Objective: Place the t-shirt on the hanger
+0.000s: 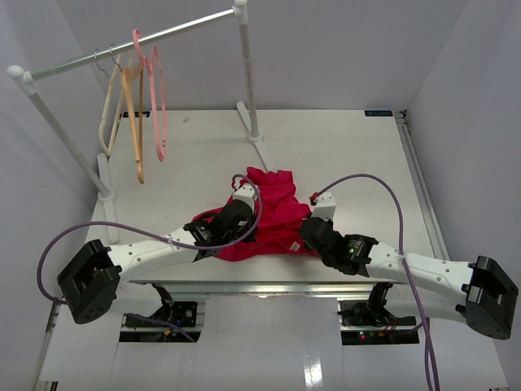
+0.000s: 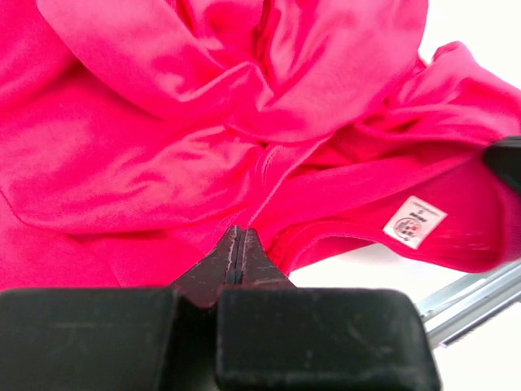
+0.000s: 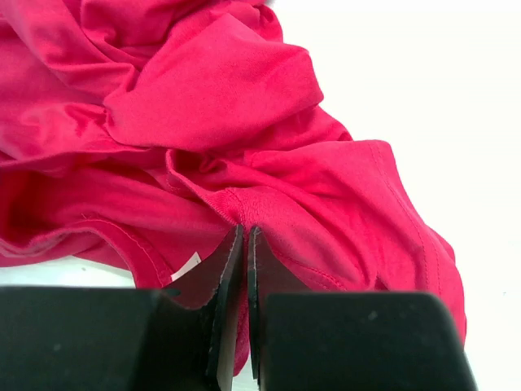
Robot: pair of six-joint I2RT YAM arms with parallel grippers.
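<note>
The red T-shirt (image 1: pixel 277 195) lies crumpled on the table, its white label (image 2: pixel 414 221) showing in the left wrist view. My left gripper (image 1: pixel 248 228) is over the shirt's left-middle; in its wrist view (image 2: pixel 241 240) the fingertips are shut against red cloth, and whether cloth is between them is unclear. My right gripper (image 1: pixel 305 224) is over the shirt's right part, shut on a seamed fold of it (image 3: pixel 247 236). Hangers hang on the rail at upper left: a pink one (image 1: pixel 160 122), a wooden one (image 1: pixel 132 106) and a pale one (image 1: pixel 104 122).
The rack's rail (image 1: pixel 179 28) and posts (image 1: pixel 248 73) stand at the back left, with a foot (image 1: pixel 263 151) just behind the shirt. The white table (image 1: pixel 350 147) is clear at the back right.
</note>
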